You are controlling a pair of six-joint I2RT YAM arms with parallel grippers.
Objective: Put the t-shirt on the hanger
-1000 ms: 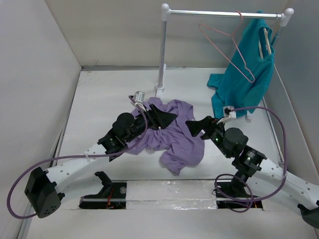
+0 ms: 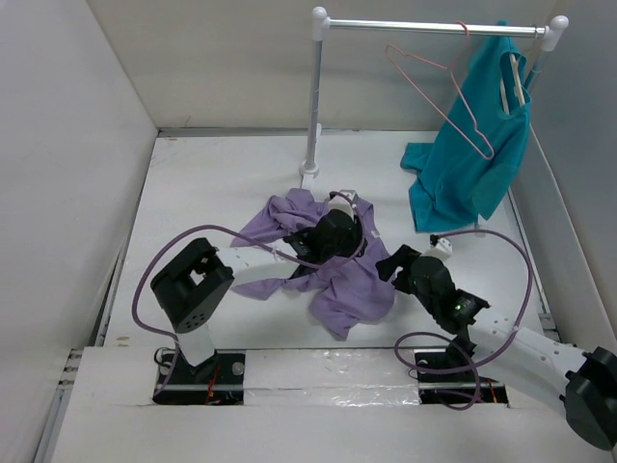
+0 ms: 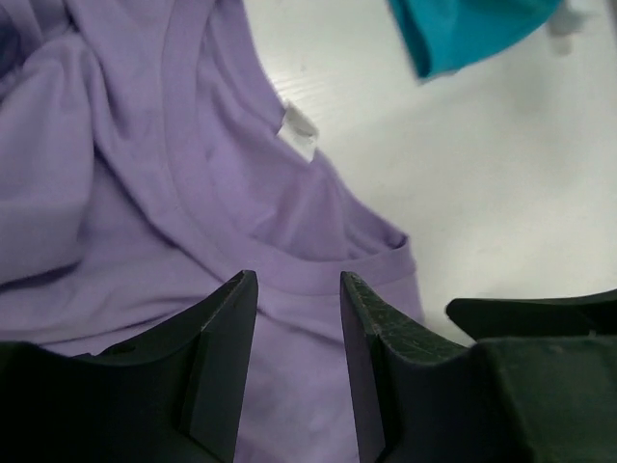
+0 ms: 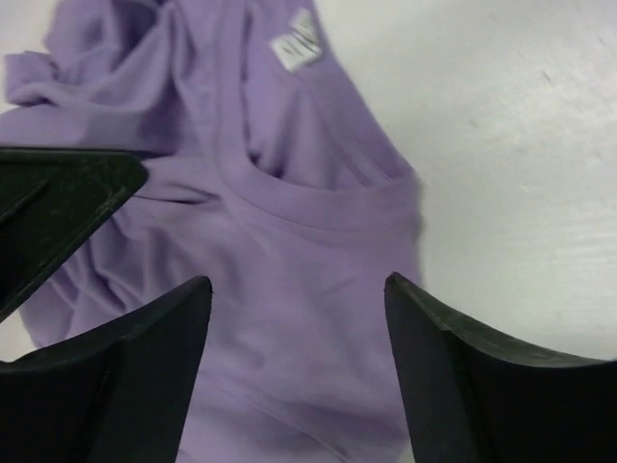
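A crumpled purple t-shirt (image 2: 347, 299) lies on the white floor, its neckline and white label showing in both wrist views. My left gripper (image 2: 352, 236) is low over its middle, fingers a little apart (image 3: 299, 328) with shirt below between them. My right gripper (image 2: 386, 265) stands open at the shirt's right edge, shirt visible beneath its fingers (image 4: 145, 386). Whether either touches the cloth is unclear. A thin pink wire hanger (image 2: 434, 101) hangs empty from the rail (image 2: 415, 26).
A teal shirt (image 2: 463, 164) hangs on a wooden hanger at the rail's right end, reaching the floor behind my right gripper. The rail's left post (image 2: 313, 96) stands behind the purple shirt. Floor at the left is clear.
My left arm has swung right and its gripper now sits farther over the shirt's middle. My right gripper has moved slightly down toward the front. The shirt looks unchanged.
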